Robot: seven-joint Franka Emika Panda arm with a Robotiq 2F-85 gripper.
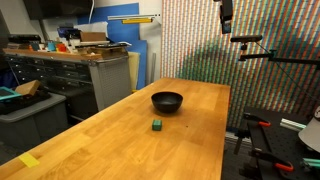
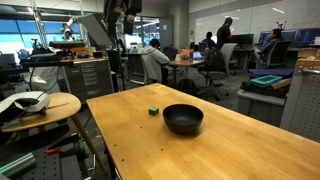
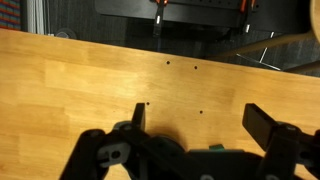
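Note:
A black bowl (image 1: 167, 102) stands upright on the wooden table (image 1: 95, 145). Near it, clear of its side, sits a small green block (image 1: 157, 125); both show again in exterior view 2, the bowl (image 2: 183, 119) and the block (image 2: 153, 111) apart. High above the tabletop hangs my gripper, its two fingers spread wide in the wrist view with table and parts of the bowl and the block showing between them. At the bottom of that view the gripper body partly covers the bowl (image 3: 166, 141) and the block (image 3: 222, 149). Nothing is held.
Most of the tabletop is bare wood. A strip of yellow tape (image 1: 29, 159) lies at its near left end. Drawer cabinets (image 1: 95, 78) stand behind the table in exterior view 1. People sit at desks in the background of exterior view 2.

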